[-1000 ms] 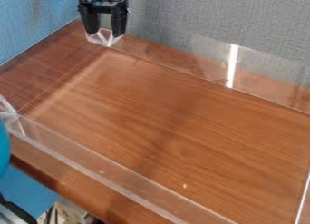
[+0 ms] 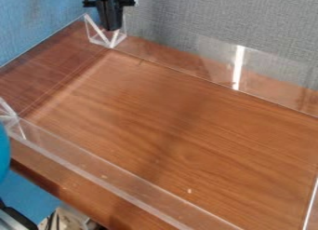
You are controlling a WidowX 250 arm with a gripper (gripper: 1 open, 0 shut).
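My black gripper [image 2: 110, 20] hangs at the top left, above the back left corner of a wooden surface [image 2: 174, 122] with clear walls, by a clear corner bracket [image 2: 97, 33]. It looks shut; I see nothing held, though its tips are small and dark.
Clear low walls [image 2: 112, 182] edge the surface, with another bracket [image 2: 6, 113] at the left. A turquoise object [image 2: 4, 155] sits at the lower left edge. The middle of the surface is clear.
My gripper has risen a little and appears narrower or turned; less of it shows at the top of the view.
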